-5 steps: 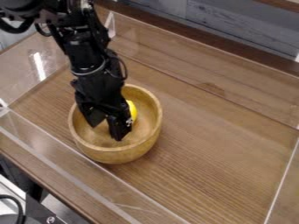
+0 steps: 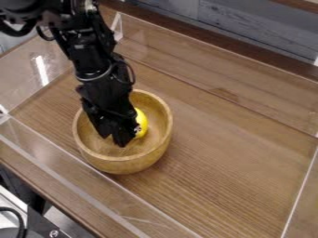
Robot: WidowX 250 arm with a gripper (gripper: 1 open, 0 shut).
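My gripper, on a black arm reaching down from the top left, is low inside a tan round bowl on the wooden table. A yellow object sits in the bowl just right of the gripper, partly hidden behind it. Whether the fingers are open or shut is unclear at this size.
The wooden tabletop is clear to the right and behind. A clear panel lies along the left edge, with dark cables at the lower left corner. A grey surface runs beyond the table's back edge.
The gripper's fingers have moved slightly closer together within the bowl. The bowl and yellow object look essentially unmoved.
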